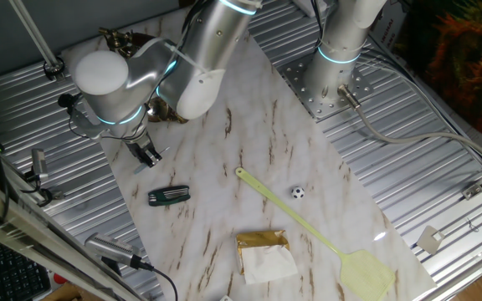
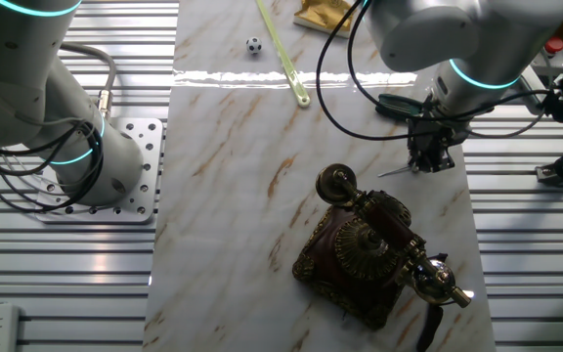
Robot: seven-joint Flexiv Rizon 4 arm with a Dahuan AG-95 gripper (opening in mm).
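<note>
My gripper (image 1: 151, 158) hangs at the left part of the marble-patterned table, fingers pointing down. In exterior view 2 the gripper (image 2: 430, 159) is at the right, beyond the old-style telephone (image 2: 360, 244). A thin metal rod (image 2: 395, 173) sticks out beside the fingertips; whether it is gripped or lies on the table, I cannot tell. The fingers are too small and dark to read. Just in front of the gripper in exterior view 1 lies a dark green tool holder (image 1: 169, 196) with silvery pieces, apart from the fingers.
A pale green fly swatter (image 1: 295, 216) lies diagonally across the table, with a small black-and-white ball (image 1: 298, 192) beside its handle. A gold and white packet (image 1: 265, 257) rests near the front. Black cables loop around the arm. The table's centre is reached by the fly swatter's handle.
</note>
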